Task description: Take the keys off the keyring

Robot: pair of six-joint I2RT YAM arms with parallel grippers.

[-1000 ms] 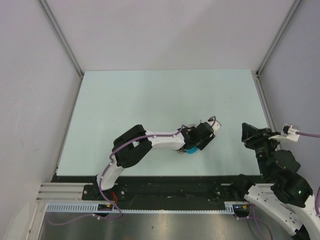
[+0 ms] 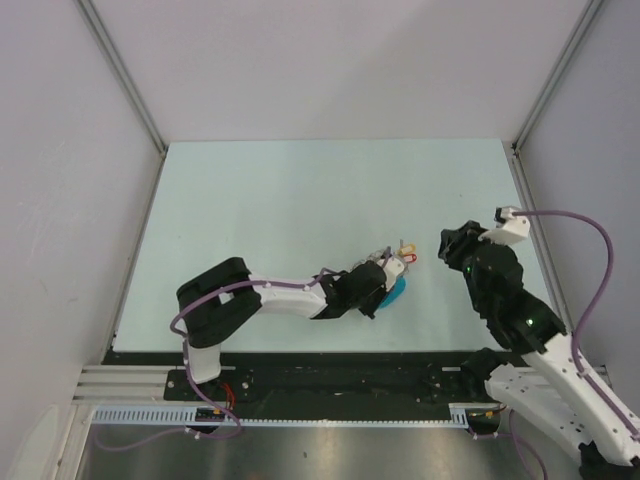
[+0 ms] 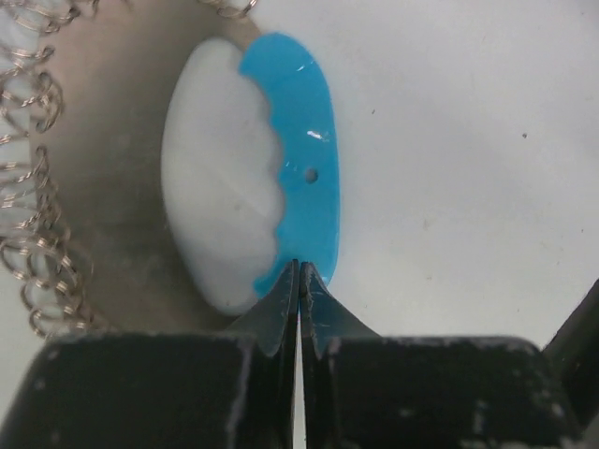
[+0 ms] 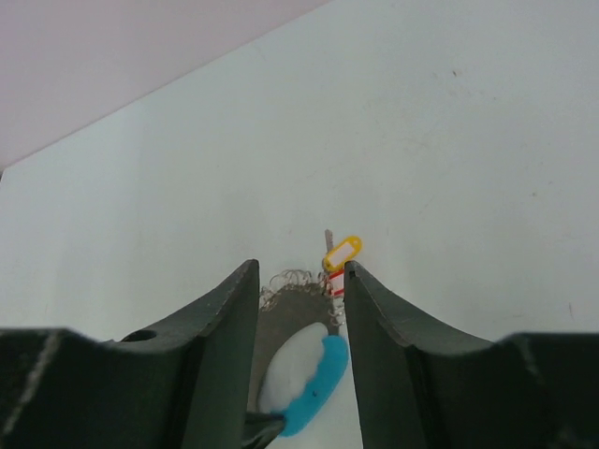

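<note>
My left gripper [image 2: 372, 310] is shut, with nothing showing between its fingers, over a blue scalloped piece [image 3: 309, 150] with a hole. That piece lies beside a white oval [image 3: 220, 173] on a grey-brown flat thing [image 3: 112, 168] edged with wire rings [image 3: 37, 215]. In the right wrist view, small yellow [image 4: 343, 251] and red [image 4: 338, 282] items lie beyond them; whether these are keys I cannot tell. My right gripper hangs apart from them, its fingers part open, with nothing seen between them.
The pale table [image 2: 250, 190] is clear at the back and left. Walls stand on both sides, and the left arm covers part of the objects in the top view.
My left gripper has moved left and toward the table's front, uncovering the yellow and red items. My right gripper has moved left and toward the back, closer to the objects.
</note>
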